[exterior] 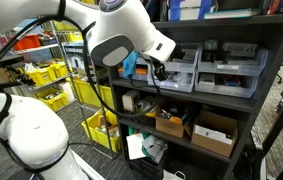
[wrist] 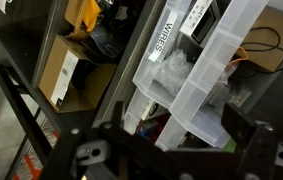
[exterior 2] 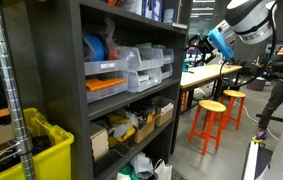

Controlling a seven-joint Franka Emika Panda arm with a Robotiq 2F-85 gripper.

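Note:
My gripper [exterior: 159, 70] is in front of the shelf's upper bins in exterior view 1. In the wrist view the dark fingers [wrist: 99, 142] stand wide apart at the lower edge, and nothing shows between them. Beneath the open gripper lies a clear plastic bin [wrist: 196, 118] with a "WIRES" label [wrist: 164, 38]; a clear bag [wrist: 176, 72] and other small items sit in the clear bins. In exterior view 2 the arm [exterior 2: 246, 45] reaches in from the right, beside the clear bins [exterior 2: 141, 80] and apart from them as far as shows.
Cardboard boxes [exterior: 214, 132] stand on the shelf below the bins. Dark shelf boards [exterior: 206, 96] and uprights bound the space. Yellow bins [exterior: 103, 132] are at the left. Stools [exterior 2: 209, 118] and a table stand beyond the shelf in exterior view 2.

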